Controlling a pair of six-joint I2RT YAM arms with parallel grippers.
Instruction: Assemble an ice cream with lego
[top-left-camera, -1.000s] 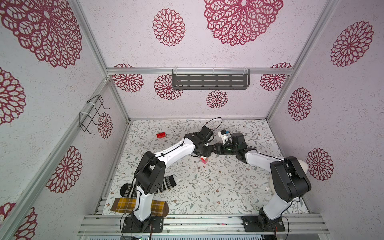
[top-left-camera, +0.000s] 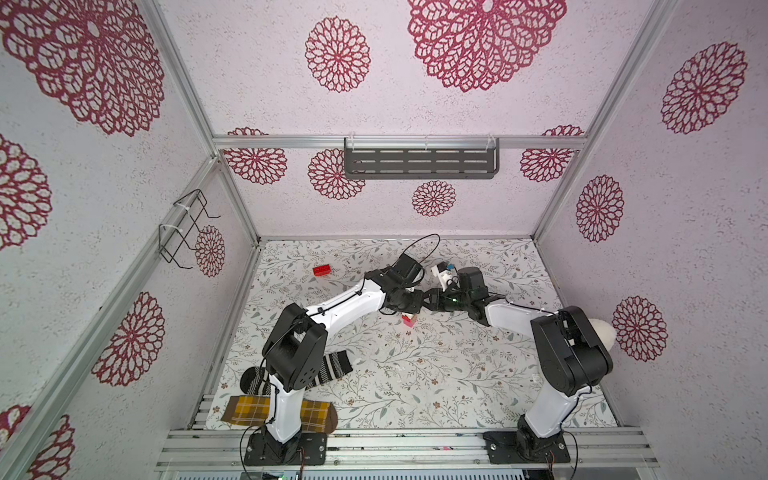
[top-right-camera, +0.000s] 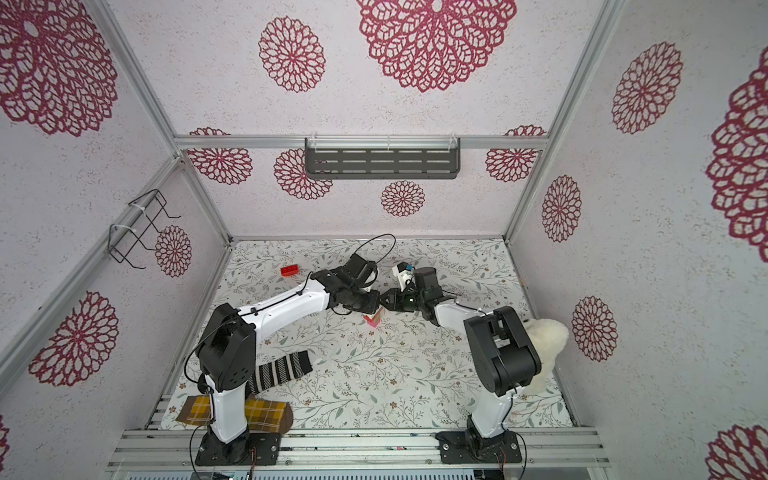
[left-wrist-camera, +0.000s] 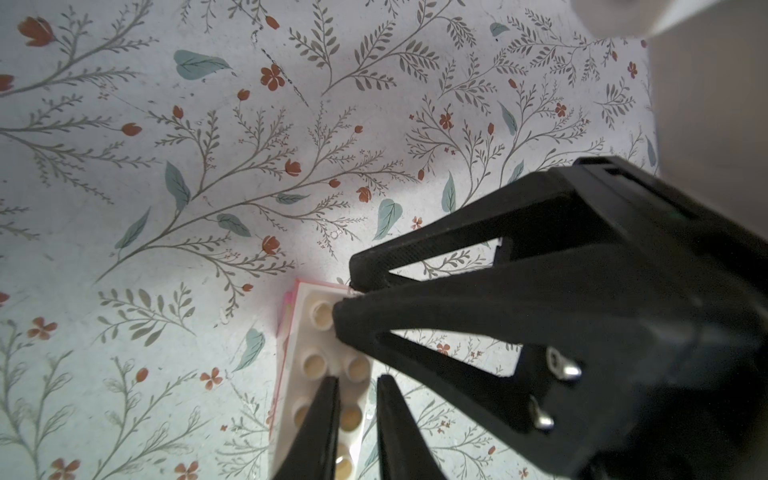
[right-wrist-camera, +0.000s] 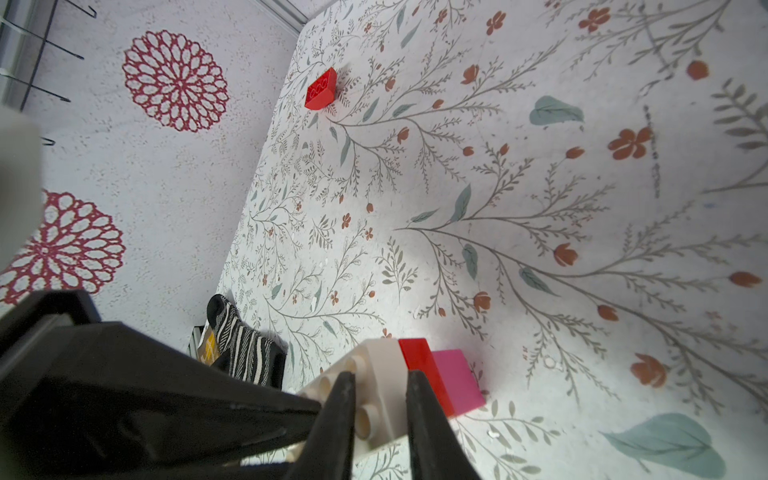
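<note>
A brick stack stands on the table at the middle, partly hidden under the grippers in both top views. In the right wrist view it shows a white studded brick (right-wrist-camera: 387, 384) on top, then a red layer (right-wrist-camera: 425, 372) and a pink one (right-wrist-camera: 457, 380). My right gripper is closed at the end of the white brick, its fingertips on it. From the left wrist view, my left gripper is part open, its fingertips apart over the white brick's studs (left-wrist-camera: 314, 366). Both grippers sit close together.
A loose red brick (top-left-camera: 321, 270) lies at the back left. Striped (top-left-camera: 336, 366) and plaid (top-left-camera: 254, 409) socks lie front left. A white plush thing (top-right-camera: 546, 344) is at the right. The front middle is clear.
My right arm has shifted slightly left toward the stack. The left arm has moved a little left as well. The stack stays in about the same place.
</note>
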